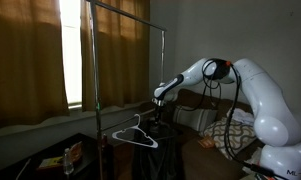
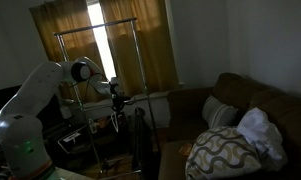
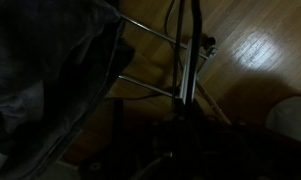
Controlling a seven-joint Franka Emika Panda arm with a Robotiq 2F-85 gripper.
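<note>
My gripper (image 1: 158, 101) hangs at the end of the white arm, close to the metal clothes rack and above a dark garment (image 1: 157, 158). It is shut, but the scene is too dark to make out what lies between its fingers. A white hanger (image 1: 136, 134) hangs empty and slightly tilted from the rack's middle bar. The wrist view has dark grey cloth (image 3: 55, 75) filling its left side, with thin dark bars running down its middle. In the second exterior view the gripper (image 2: 118, 119) is a small dark shape within the rack's frame.
The rack's upright (image 1: 95, 80) stands close to the gripper. A sofa with a patterned pillow (image 2: 222, 153) and a white cushion (image 2: 261, 138) fills the right side. A dark table (image 1: 55, 163) with small items stands at front left. Wooden floor (image 3: 255, 55) shows bare.
</note>
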